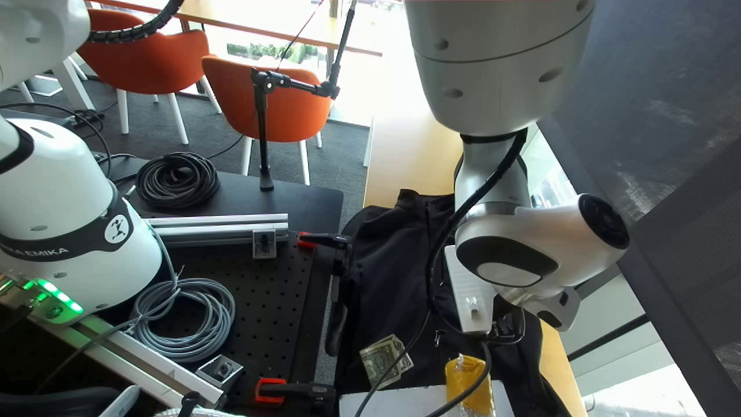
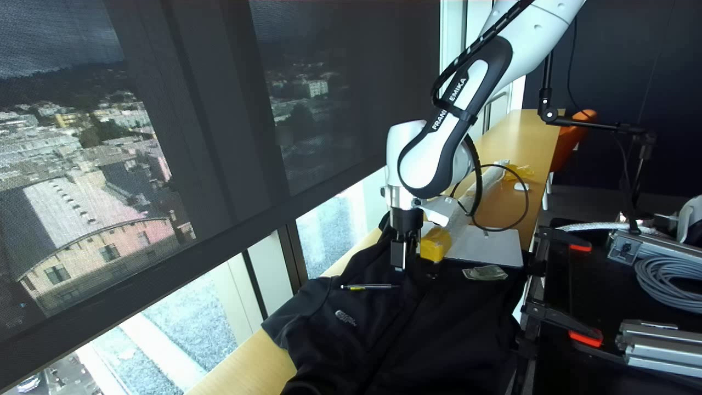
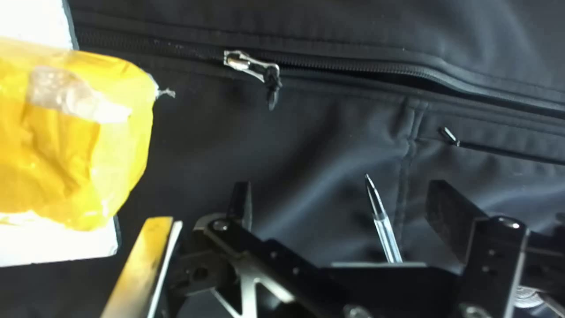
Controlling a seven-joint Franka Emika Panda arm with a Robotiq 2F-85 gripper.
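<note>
A slim pen with a pointed metal tip and clear barrel [image 3: 385,233] lies on the black jacket [image 3: 296,132]. In the wrist view the open gripper has its two fingers on either side of that pen, apart from it; the gripper's body hides the pen's rear part. From exterior view 2, the pen [image 2: 369,286] rests across the jacket near its white logo, and the gripper [image 2: 398,266] points down beside it, toward the yellow package. In exterior view 1 the arm hides the fingers and the pen.
A yellow wrapped package [image 2: 434,244] sits on a white board [image 2: 487,244] close to the gripper. Folded banknotes [image 2: 485,272] lie on the jacket. The window blind [image 2: 342,85] rises along one side; clamps [image 1: 278,390] grip the black table's edge.
</note>
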